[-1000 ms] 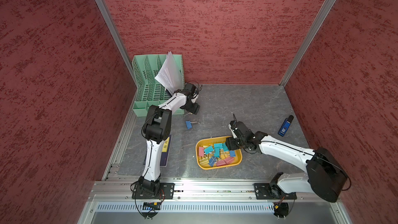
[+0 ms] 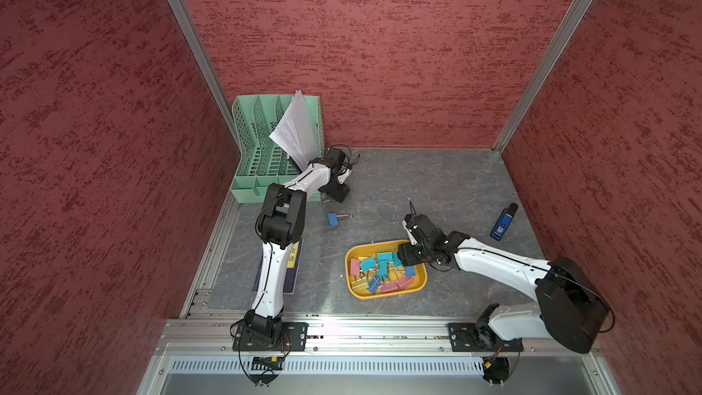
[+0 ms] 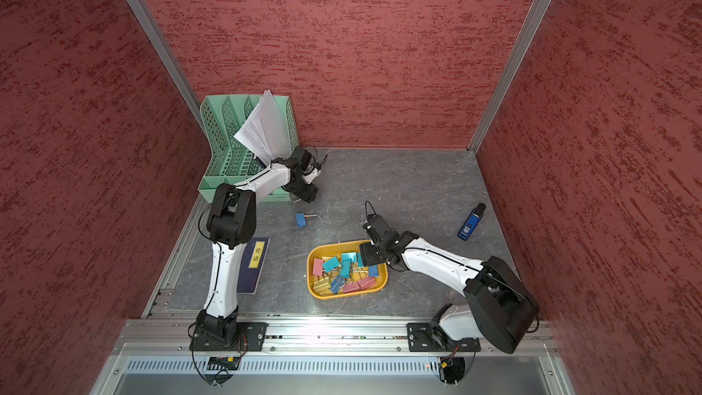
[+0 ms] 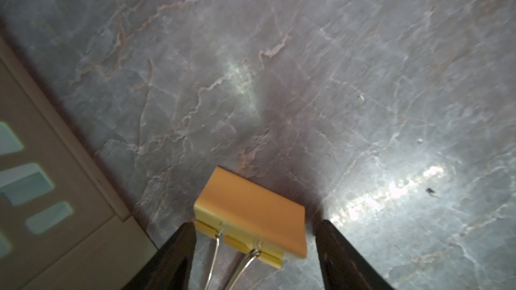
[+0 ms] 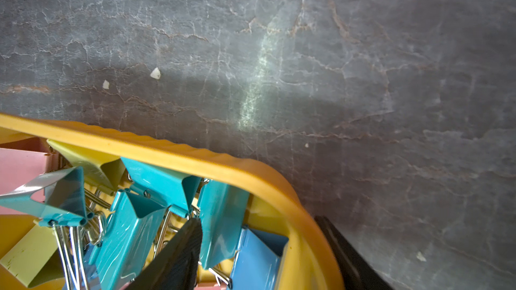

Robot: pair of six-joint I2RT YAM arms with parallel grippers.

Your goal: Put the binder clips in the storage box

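Observation:
An orange-yellow binder clip [image 4: 251, 209] lies on the table beside the green rack, its wire handles toward the bottom of the left wrist view. My left gripper straddles it, open, with a narrow gap showing on either side of the clip. From above, that left gripper [image 2: 338, 194] hides most of this clip. A blue clip [image 2: 333, 220] lies alone on the table nearer the front. The yellow storage box [image 2: 348, 270] holds several pink, teal, yellow and blue clips. My right gripper is open at the box's far right corner, fingers on either side of the rim, gripping nothing visible.
The green rack [image 2: 248, 128] with white papers [image 2: 294, 131] stands close against the left gripper. A dark book [image 3: 252, 274] lies under the left arm. At the far right is a blue-and-black bottle-like item [image 2: 504, 222]. The table's middle and back are clear.
My left gripper has shifted slightly beside the rack, and the rack with its papers has slid a little to the left. My right gripper stays at the box corner.

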